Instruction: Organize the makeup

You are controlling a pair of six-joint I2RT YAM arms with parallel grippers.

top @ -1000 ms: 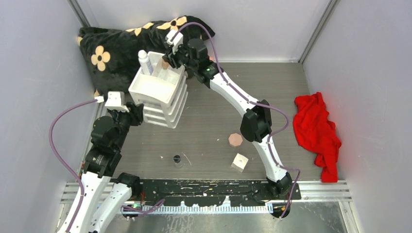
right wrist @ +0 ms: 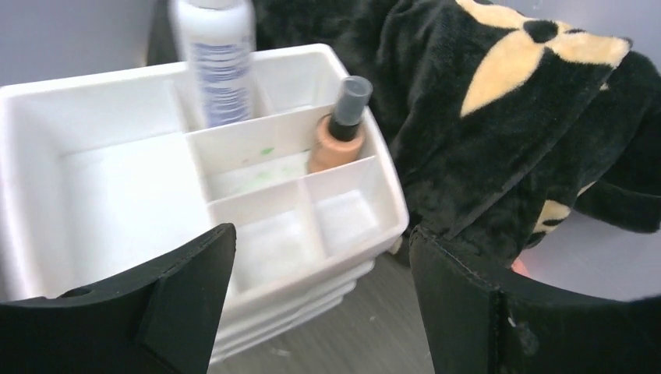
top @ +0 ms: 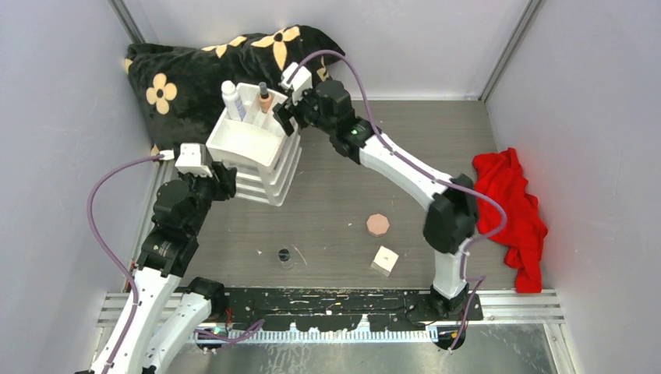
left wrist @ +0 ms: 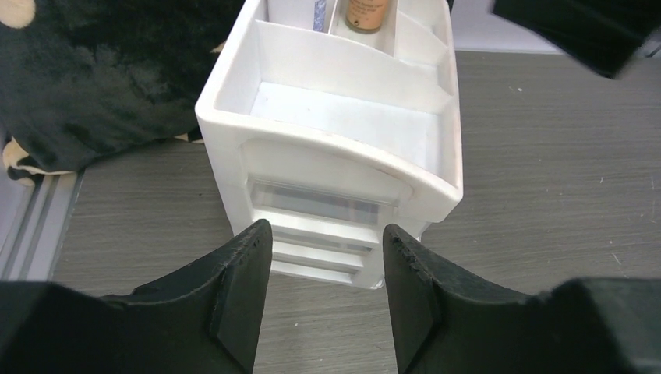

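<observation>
The white tiered organizer (top: 248, 148) stands at the back left. In its top compartments are a white bottle (right wrist: 222, 70) and an orange bottle with dark cap (right wrist: 337, 144). My right gripper (top: 282, 117) hovers just beside the orange bottle, open, nothing between its fingers. My left gripper (top: 227, 181) is at the organizer's front left, part open and empty, facing its drawers. A pink octagonal compact (top: 377, 224), a cream square item (top: 385, 261) and a small clear jar with dark top (top: 284, 257) lie on the floor.
A black flowered cushion (top: 160, 97) lies behind the organizer. A red cloth (top: 507, 210) lies along the right wall. The middle and back right of the floor are clear.
My right gripper has let go of the orange bottle and drawn back to the right, its arm swinging right. My left gripper has shifted slightly right.
</observation>
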